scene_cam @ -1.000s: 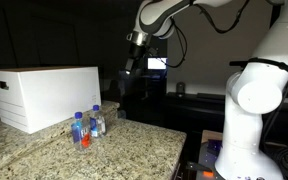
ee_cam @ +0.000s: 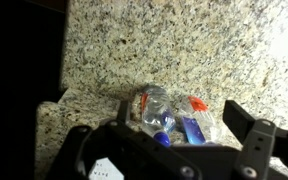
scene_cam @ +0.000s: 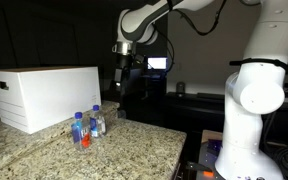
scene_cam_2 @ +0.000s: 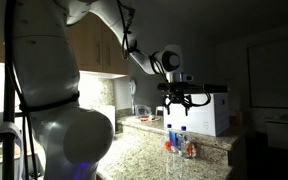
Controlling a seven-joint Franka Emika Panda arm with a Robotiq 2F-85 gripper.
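Observation:
Two clear bottles with blue caps stand close together on the speckled counter. The bottle with the red and blue label (scene_cam: pixel 80 132) is left of the plainer clear bottle (scene_cam: pixel 96 124) in the first exterior view. In the second exterior view the labelled bottle (scene_cam_2: pixel 171 140) and the clear bottle (scene_cam_2: pixel 184 144) stand below the raised gripper (scene_cam_2: pixel 187 100). Looking down in the wrist view, the clear bottle (ee_cam: pixel 156 108) and the labelled bottle (ee_cam: pixel 195 122) appear between the widely parted fingers of my gripper. Open and empty, it hangs well above the bottle caps.
A large white box (scene_cam: pixel 49 98) stands behind the bottles at the back of the counter. The speckled counter (scene_cam: pixel 134 152) is bare in front and to the right. A dark region (ee_cam: pixel 19 80) fills the left side of the wrist view.
Over the last second my gripper has moved left and lower in the first exterior view, closer to the bottles. The bottles and the box have stayed in place.

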